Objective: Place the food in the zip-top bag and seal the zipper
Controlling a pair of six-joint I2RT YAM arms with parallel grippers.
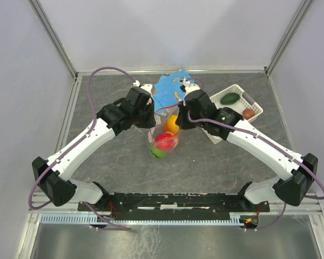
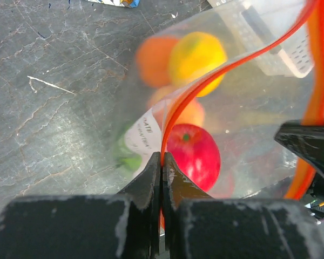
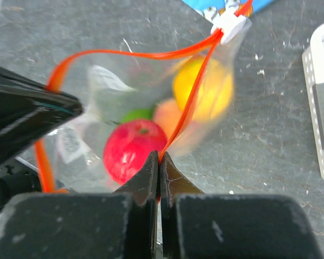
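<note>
A clear zip bag (image 1: 163,139) with an orange zipper hangs between my grippers. Inside are a red apple (image 2: 193,157), a yellow fruit (image 3: 202,88), orange and peach-coloured fruits (image 2: 154,60) and something green (image 3: 137,115). My left gripper is shut on the bag's zipper edge. My right gripper is shut with the orange zipper edge running between its fingertips on the opposite side of the opening.
A white basket (image 1: 223,94) with an avocado (image 1: 230,98) and a brown round item (image 1: 248,113) stands right. Blue sheets (image 1: 167,87) lie behind the bag. The front grey tabletop (image 1: 205,170) is clear.
</note>
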